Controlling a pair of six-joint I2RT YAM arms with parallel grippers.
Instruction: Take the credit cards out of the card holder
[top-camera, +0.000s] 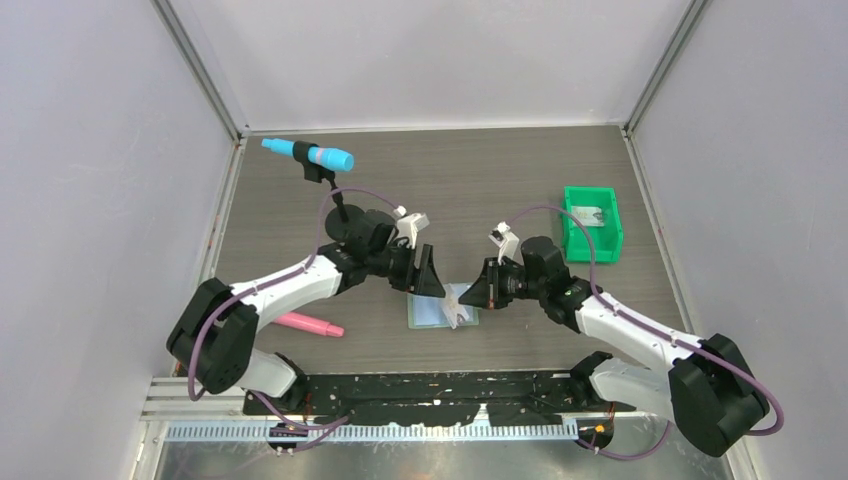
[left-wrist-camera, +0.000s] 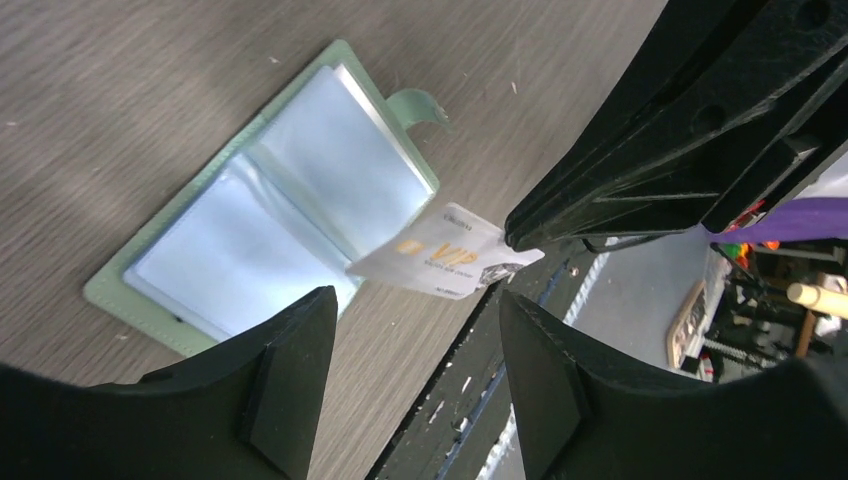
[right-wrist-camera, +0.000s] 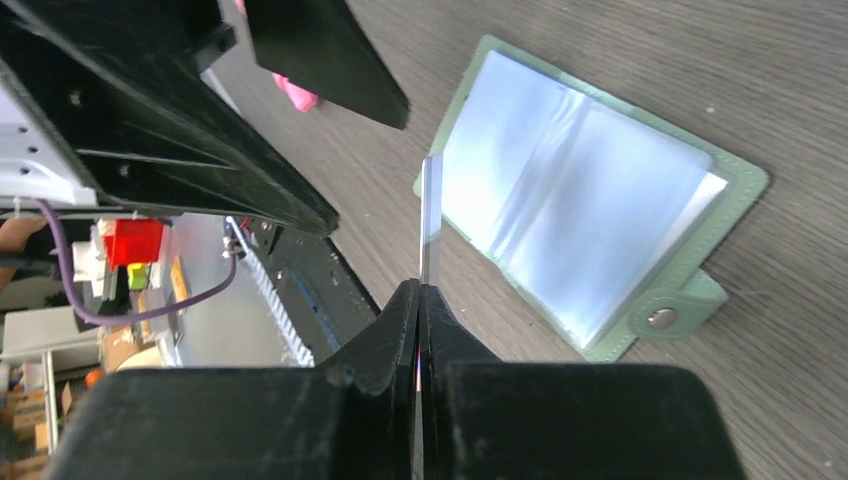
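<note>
A green card holder with clear sleeves (top-camera: 425, 315) (left-wrist-camera: 200, 250) (right-wrist-camera: 620, 230) lies open on the table, its snap tab to one side. My right gripper (top-camera: 465, 300) is shut on a white card with gold print, held above the holder, edge-on in the right wrist view (right-wrist-camera: 430, 205). My left gripper (top-camera: 428, 287) is open with nothing between its fingers, over the holder beside the card.
A green tray (top-camera: 610, 240) with a pale item inside stands at the back right. A blue tube on a black stand (top-camera: 330, 158) is at back left, a pink bottle (top-camera: 310, 324) at front left. The table's back middle is clear.
</note>
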